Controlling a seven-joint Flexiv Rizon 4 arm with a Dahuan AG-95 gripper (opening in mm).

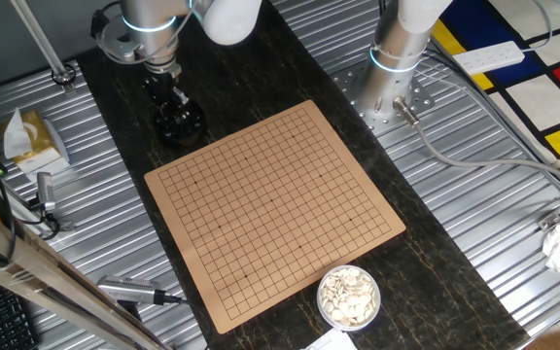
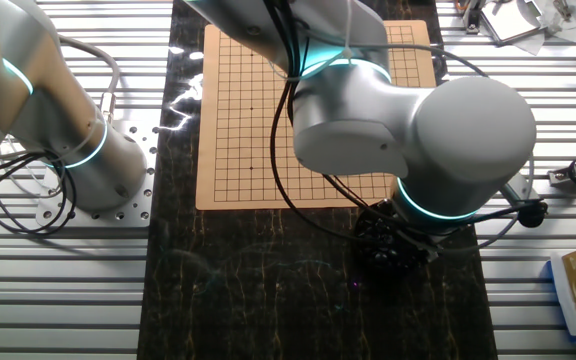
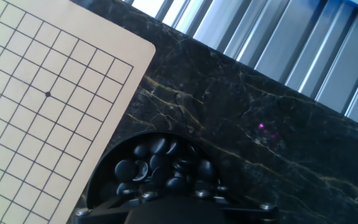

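Note:
Over a round black bowl (image 1: 185, 131) of black stones, my dark gripper (image 1: 180, 105) points downward, its tips at or just above the bowl. In the wrist view, glossy black stones (image 3: 160, 163) fill the bowl, and the gripper's dark body (image 3: 173, 213) covers the bowl's lower part. Its fingertips cannot be made out against the black, so how far the gripper's fingers stand apart and anything between them stay hidden. The wooden grid board (image 1: 272, 209) lies flat beside the bowl, its visible surface bare of stones.
A clear round container of white stones (image 1: 349, 297) stands at the board's far side from my gripper. My arm's base (image 1: 385, 95) is bolted right of the dark tabletop. A tissue box (image 1: 37, 146) sits to the left. Dark surface beside the bowl is clear.

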